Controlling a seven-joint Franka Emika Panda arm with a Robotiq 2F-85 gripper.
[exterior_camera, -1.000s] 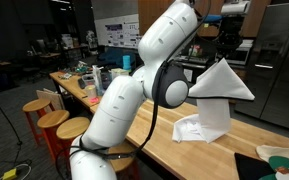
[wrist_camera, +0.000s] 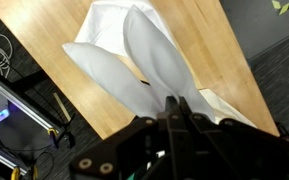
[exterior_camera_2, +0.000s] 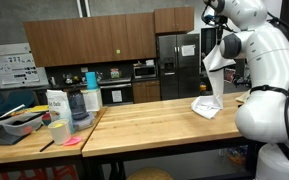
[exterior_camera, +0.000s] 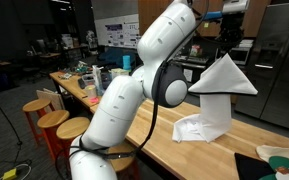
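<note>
A white cloth (exterior_camera: 224,80) hangs in folds above the wooden table, its top pinched by my gripper, which is shut on it. From the wrist view, two long pale flaps of this cloth (wrist_camera: 160,55) spread away from the fingertips. More white material (exterior_camera: 192,128) lies crumpled on the tabletop below; whether it is the same piece as the hanging part, I cannot tell. In exterior view 2 the hanging cloth (exterior_camera_2: 219,70) is at the right, beside the arm.
A dark flat item (exterior_camera: 250,167) and a white-and-green item (exterior_camera: 281,158) lie at the table's near right. Farther off, a grey bin (exterior_camera_2: 22,121) and a cup (exterior_camera_2: 59,131) stand at the left end. The table's middle (exterior_camera_2: 149,122) is bare.
The top of the hanging cloth has risen slightly and shifted a little to the right. The white material on the table looks unchanged.
</note>
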